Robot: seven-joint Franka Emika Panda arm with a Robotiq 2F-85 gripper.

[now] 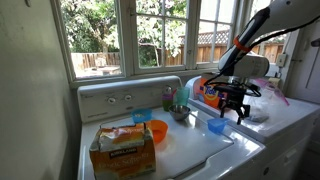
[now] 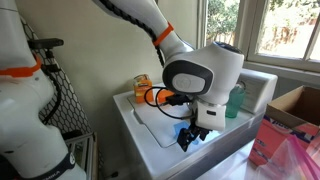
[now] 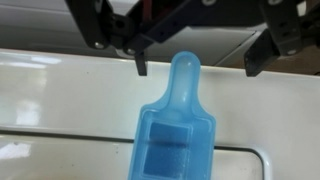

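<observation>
A blue plastic scoop (image 3: 176, 140) lies on the white machine top, its handle reaching up between the spread fingers of my gripper in the wrist view. Nothing is held; the fingers stand wide apart. From the first outside view, the scoop (image 1: 217, 126) is near the machine's right front edge, with the gripper (image 1: 232, 114) close above it and to its right. In the second outside view the arm hides part of the scoop (image 2: 181, 132), and the gripper (image 2: 197, 138) is low at the edge.
On the machine top are a Kirkland bag (image 1: 123, 150), an orange bowl (image 1: 157, 130), a blue container (image 1: 141, 116) and a metal bowl (image 1: 180, 112). A cardboard box (image 2: 290, 118) and clear plastic (image 2: 285, 158) lie to the right. The middle is clear.
</observation>
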